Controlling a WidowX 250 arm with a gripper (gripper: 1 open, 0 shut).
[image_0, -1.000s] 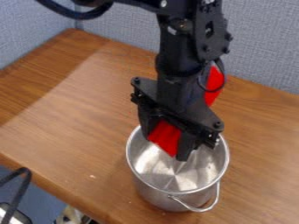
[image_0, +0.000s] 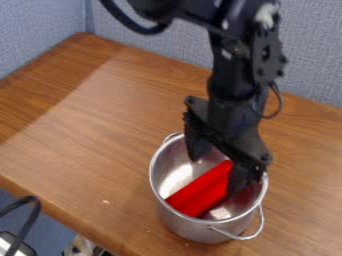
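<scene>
A red object (image_0: 201, 192) lies tilted inside a silver metal pot (image_0: 183, 217) with wire handles, at the lower middle of the camera view. My dark gripper (image_0: 221, 160) is open over the pot, its fingers reaching down to the rim on either side above the red object. Part of the red object is hidden behind the gripper.
The wooden table (image_0: 80, 120) is clear to the left and to the right of the pot. A grey textured wall stands behind it. Dark cables lie at the lower left corner.
The red object has gone from up between my gripper's fingers down into the pot, and the gripper now holds nothing.
</scene>
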